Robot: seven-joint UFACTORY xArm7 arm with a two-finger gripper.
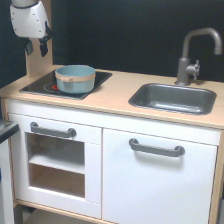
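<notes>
At the upper left my gripper [36, 47] hangs below the white arm [31, 18], its dark fingers spread apart with nothing visible between them. A blue-grey pot [75, 80] stands upright on the black stovetop [43, 85], to the right of and below the gripper in the picture. They appear apart. Part of a red burner mark shows beside the pot's base. The inside of the pot is mostly hidden.
To the right, a metal sink [175, 98] is set into the wooden counter [115, 92], with a grey faucet [187, 68] behind it. Below are an oven compartment [58, 158] with a grey handle [52, 131] and a white cabinet door [157, 185]. Bare counter lies between pot and sink.
</notes>
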